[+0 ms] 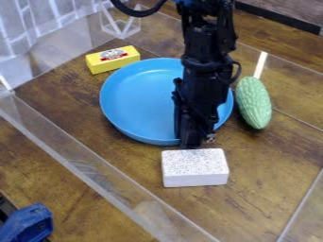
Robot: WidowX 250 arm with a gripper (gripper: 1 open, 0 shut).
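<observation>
My black gripper [197,134] is lowered over the front part of a blue plate [138,98], its tip close to the plate's front rim. A white speckled block [195,167] lies just in front of it on the wooden table. Whether the fingers are open or shut, and whether anything is between them, is hidden by the dark body of the gripper.
A green corn-like vegetable [254,102] lies right of the plate. A yellow box [112,59] sits at the back left. A clear plastic edge crosses the left side, and a blue object [25,225] lies at the lower left.
</observation>
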